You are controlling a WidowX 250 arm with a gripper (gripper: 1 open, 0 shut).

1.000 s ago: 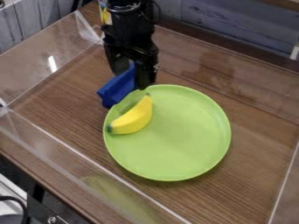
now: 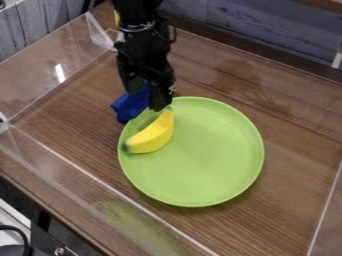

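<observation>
A yellow banana (image 2: 150,134) lies on the left part of a round green plate (image 2: 201,165). Just left of the plate's upper rim is a blue object (image 2: 127,108), partly hidden by the black gripper (image 2: 144,94), which hangs over it from the top of the view. Its fingers are around or just above the blue object; whether they touch it is unclear.
Bare wooden floor of the bin (image 2: 287,160) spreads to the right and behind the plate. Walls run along the top and left, and a small yellowish thing stands behind the arm at the top.
The gripper has moved slightly lower toward the blue object. The banana and plate have not visibly moved.
</observation>
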